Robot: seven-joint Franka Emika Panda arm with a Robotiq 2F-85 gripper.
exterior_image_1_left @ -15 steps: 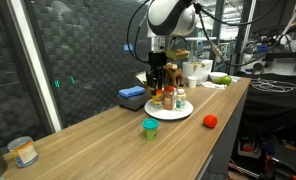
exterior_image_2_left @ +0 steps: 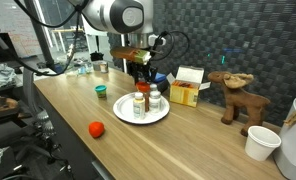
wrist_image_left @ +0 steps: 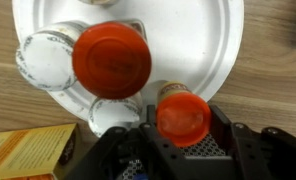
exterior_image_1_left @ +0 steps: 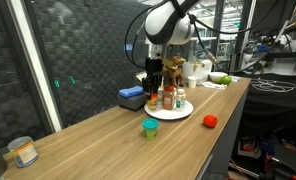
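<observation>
My gripper is shut on a small bottle with an orange-red cap (wrist_image_left: 183,118), one finger on each side of the cap. In the wrist view the bottle stands over the rim of the white plate (wrist_image_left: 203,45); whether it touches the plate, I cannot tell. Beside it on the plate are a taller bottle with a red-brown cap (wrist_image_left: 111,60) and several white-capped bottles (wrist_image_left: 46,60). From exterior view 1, the gripper (exterior_image_1_left: 151,84) comes down at the plate's left side. Exterior view 2 has the gripper (exterior_image_2_left: 141,80) behind the other bottles, which partly hide the held one.
A teal cup (exterior_image_1_left: 150,128) and a red ball (exterior_image_1_left: 210,121) stand on the wooden table near the plate. Behind are a blue item (exterior_image_1_left: 132,91) and an open yellow box (exterior_image_2_left: 188,88). The table's left stretch is mostly clear, with cans (exterior_image_1_left: 23,151) at its end.
In exterior view 1, the gripper and the orange-capped bottle have shifted slightly left, toward the plate's edge. The teal cup and red ball have stayed put.
</observation>
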